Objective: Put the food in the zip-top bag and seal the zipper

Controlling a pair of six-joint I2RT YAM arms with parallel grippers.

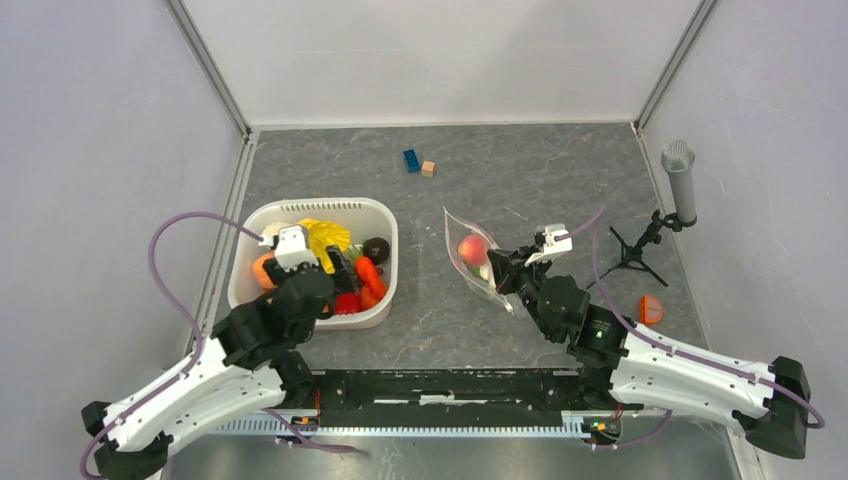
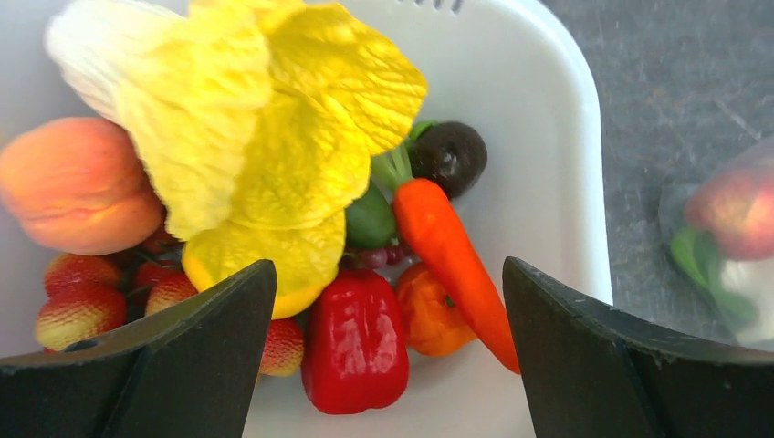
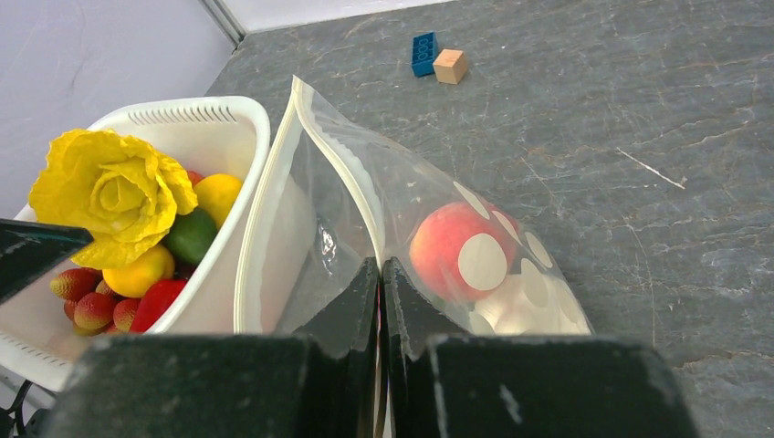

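Note:
The clear zip bag [image 1: 460,262] stands on the counter with a peach [image 3: 438,237] and pale and green food inside; my right gripper is shut on its top edge by the zipper. My left gripper is open over the white bin [image 1: 245,280], nothing between its fingers. The bin holds yellow leafy food [image 2: 292,155], another peach [image 2: 78,182], strawberries [image 2: 78,310], a red pepper [image 2: 356,342], a carrot [image 2: 443,246] and other produce.
A blue brick [image 1: 410,160] and wooden cube [image 1: 428,168] lie at the back. A microphone stand [image 1: 632,255] and orange object [image 1: 650,309] are at the right. The counter's back middle is mostly clear.

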